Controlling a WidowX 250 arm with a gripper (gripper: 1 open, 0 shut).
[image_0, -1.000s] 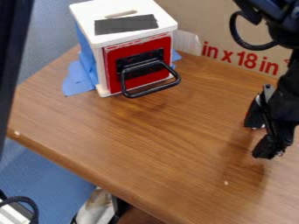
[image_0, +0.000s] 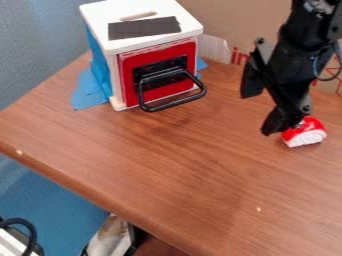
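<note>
My black gripper (image_0: 271, 110) hangs at the upper right of the camera view, angled downward, its lower finger just left of and above a red and white toy piece of sushi lying on the wooden table (image_0: 160, 180). I cannot tell whether its fingers hold anything.
A small white toy oven (image_0: 120, 27) with a red front and black handle stands at the back left, stuck down with blue tape. A cardboard wall backs the table. The middle and front of the table are clear; the left edge drops to blue floor.
My gripper has moved up and to the left, uncovering the red and white toy piece of sushi, which was largely hidden behind it before.
</note>
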